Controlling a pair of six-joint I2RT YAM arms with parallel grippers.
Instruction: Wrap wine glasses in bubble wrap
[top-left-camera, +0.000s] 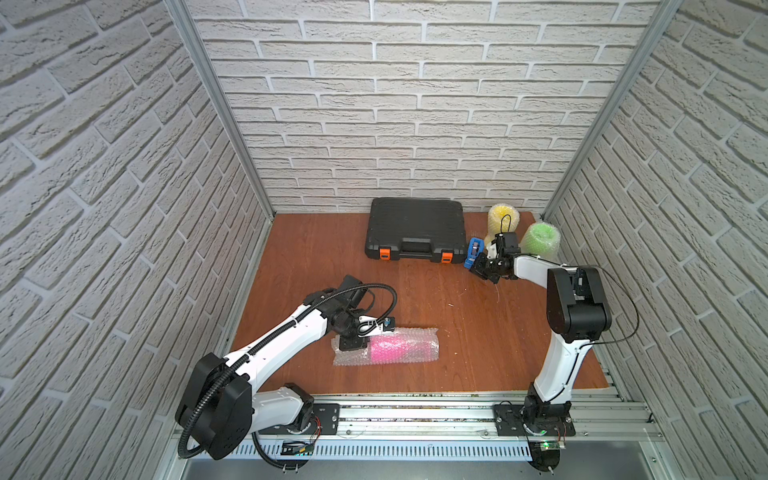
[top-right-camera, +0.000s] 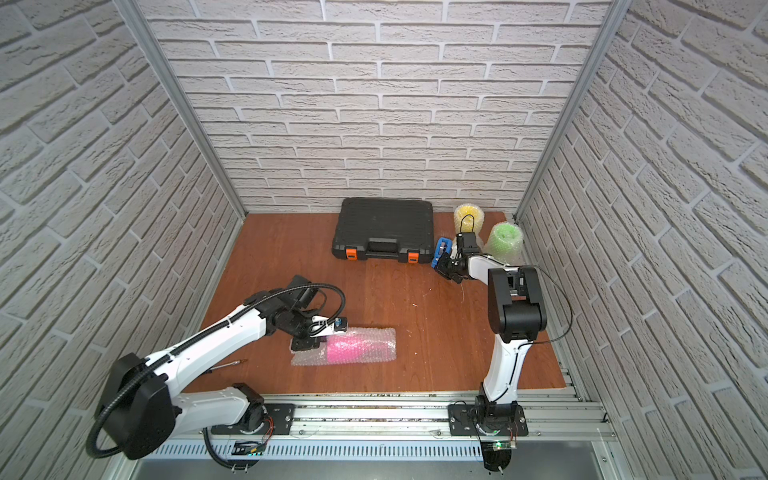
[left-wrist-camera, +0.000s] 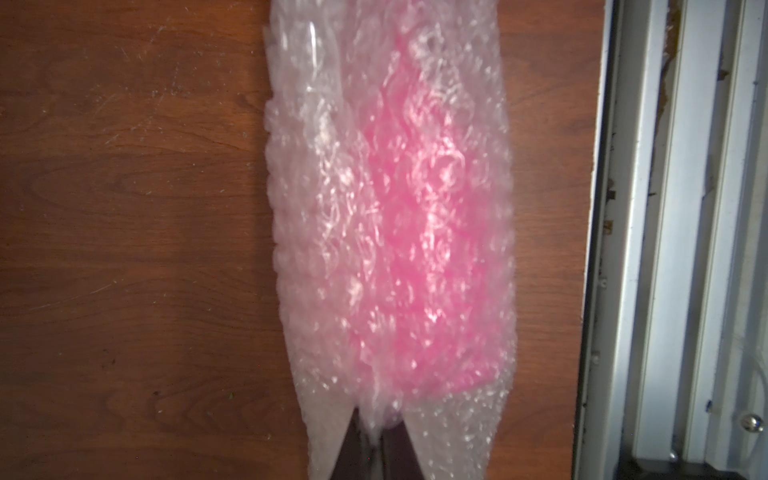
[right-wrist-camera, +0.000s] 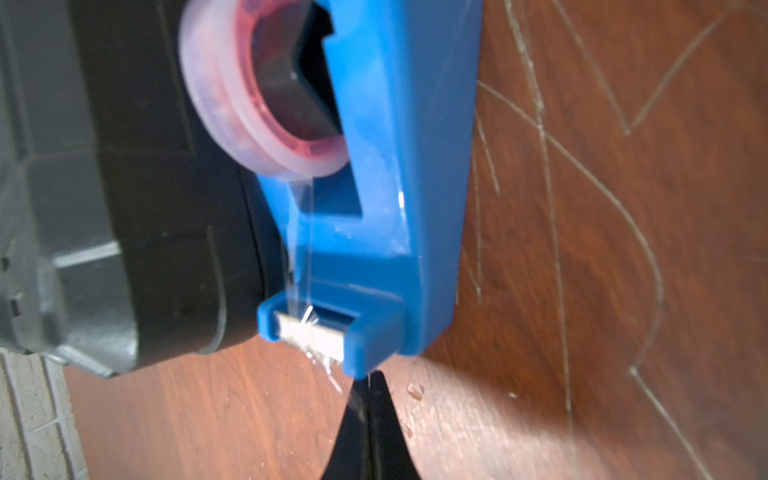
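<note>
A pink glass (left-wrist-camera: 432, 240), rolled in clear bubble wrap (left-wrist-camera: 320, 200), lies on its side near the table's front edge. My left gripper is at the loose end of this wrap, just past the glass, shut on a pinched fold. By the black case stands a blue tape dispenser (right-wrist-camera: 400, 200) with a roll of clear tape (right-wrist-camera: 264, 152). My right gripper is shut just below the dispenser's metal cutter (right-wrist-camera: 312, 340). A clear tape end (right-wrist-camera: 332, 380) hangs close to its tips; whether any lies between them is unclear.
The black case (top-left-camera: 416, 224) sits against the back. In the back right corner are two wrapped bundles, a yellow one (top-left-camera: 503, 216) and a green one (top-left-camera: 542, 237), close to my right arm. The middle and left back of the table are clear.
</note>
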